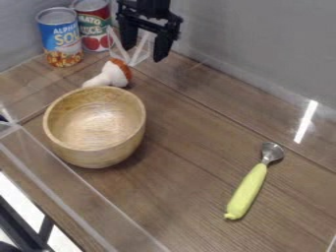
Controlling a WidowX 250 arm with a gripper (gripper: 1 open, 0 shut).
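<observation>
My black gripper (147,39) is at the top centre, open, beside a soft orange-and-white object (116,73) with pale strands rising from it toward the back wall. A wooden bowl (94,138) sits at the left middle. A utensil with a pale yellow handle (245,193) and metal head lies at the lower right.
An alphabet-soup can (61,37) and a red-labelled can (93,24) stand in the back left corner, left of my gripper. A wall runs along the back. The middle and right of the wooden counter (184,148) are mostly clear.
</observation>
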